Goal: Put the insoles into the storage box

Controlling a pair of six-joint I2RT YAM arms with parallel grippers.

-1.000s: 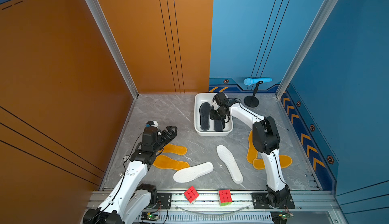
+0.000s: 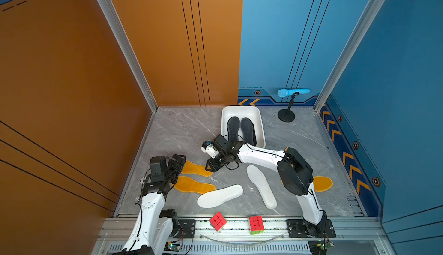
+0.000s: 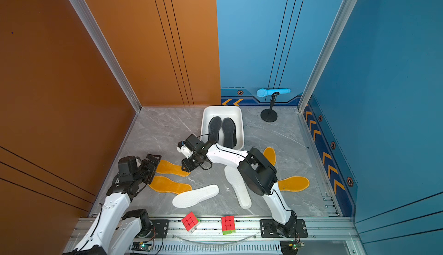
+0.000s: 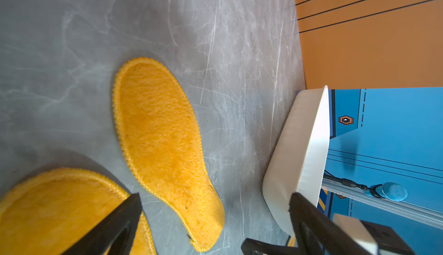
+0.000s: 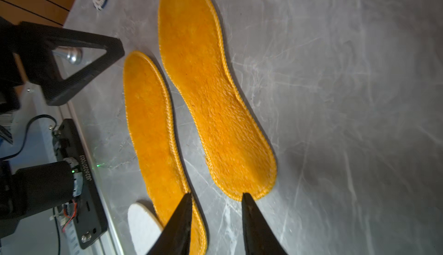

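Two dark grey insoles (image 3: 228,131) lie side by side in the white storage box (image 2: 224,112) at the back centre. On the left, two orange insoles (image 4: 161,130) lie flat, one behind the other. My right gripper hangs open above the table by the rear orange insole's near end (image 5: 240,158), holding nothing. My left gripper is open over the left side, its fingers (image 4: 117,227) framing the orange insoles from above. Two white insoles (image 2: 220,196) (image 2: 261,186) lie in front, and two more orange insoles (image 3: 294,184) (image 3: 270,155) lie at right.
A blue microphone (image 2: 293,92) on a black stand (image 2: 286,115) stands at the back right. Two red cubes (image 2: 217,221) (image 2: 256,224) sit on the front rail. Bare table shows left of the box. My right arm reaches across the middle.
My right gripper has swung from above the box leftward and forward to the left orange insoles. My left gripper has drawn back a little to the left. The grey insoles stay in the box.
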